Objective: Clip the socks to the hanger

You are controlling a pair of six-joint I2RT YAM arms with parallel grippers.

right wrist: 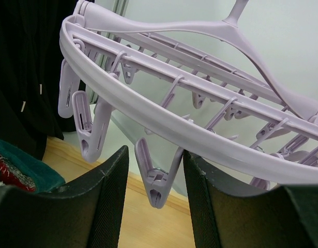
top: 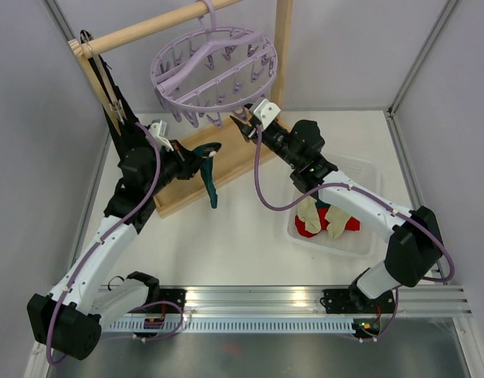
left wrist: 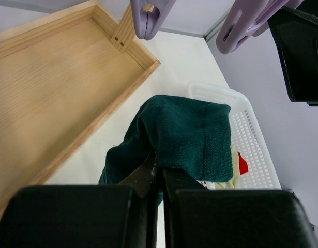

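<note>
A dark green sock point(top: 209, 175) hangs from my left gripper, which is shut on the cloth in the left wrist view. The lilac round hanger point(top: 214, 72), with pegs around its rim, hangs from a wooden bar above. My right gripper is just below the hanger's rim, its fingers point(right wrist: 109, 191) part open on either side of one peg point(right wrist: 157, 178). The peg's two arms spread upward in a V between those fingers. Whether both fingers touch it I cannot tell. In the right wrist view the sock point(right wrist: 29, 163) shows at the left edge.
A white basket point(top: 360, 248) at the right holds red and cream socks. The wooden stand's base point(top: 172, 202) lies below the hanger. Black cloth point(top: 131, 130) hangs at the left of the bar point(top: 151, 26). Other pegs point(right wrist: 94, 129) sit close beside the right gripper.
</note>
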